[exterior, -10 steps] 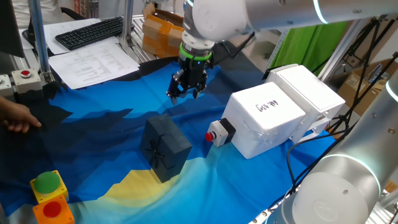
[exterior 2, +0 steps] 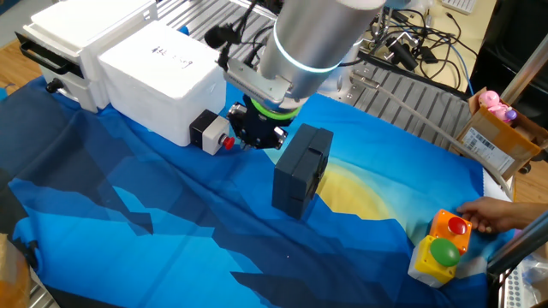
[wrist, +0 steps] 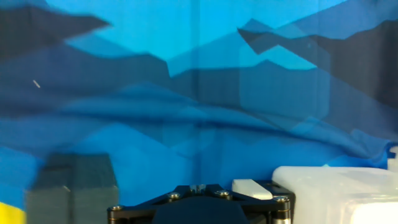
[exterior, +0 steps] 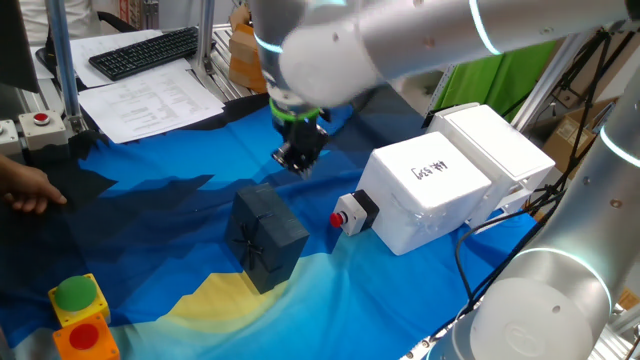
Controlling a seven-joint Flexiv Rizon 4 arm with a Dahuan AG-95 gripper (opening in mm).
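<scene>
My gripper [exterior: 297, 160] hangs above the blue cloth, between a dark grey case [exterior: 268, 238] and a white box [exterior: 425, 190]. In the wrist view its black fingers [wrist: 114, 214] are closed together at the bottom edge, and nothing shows between them. The case stands upright on the cloth; the second exterior view has it [exterior 2: 301, 171] just right of the gripper [exterior 2: 259, 141]. A small white-and-black switch box with a red button [exterior: 350, 213] sits against the white box, close to the gripper in the second exterior view.
Yellow and orange button boxes [exterior 2: 438, 248] stand near a person's hand [exterior 2: 492, 216]. Beside the white box is another white unit [exterior 2: 81, 43]. A keyboard [exterior: 145, 53] and papers [exterior: 150, 103] lie at the back. Much of the cloth [exterior 2: 163, 231] is free.
The arm's wrist has shifted left and lower in the first exterior view, and the gripper's tilt has changed. The case, switch box and white box have stayed in place.
</scene>
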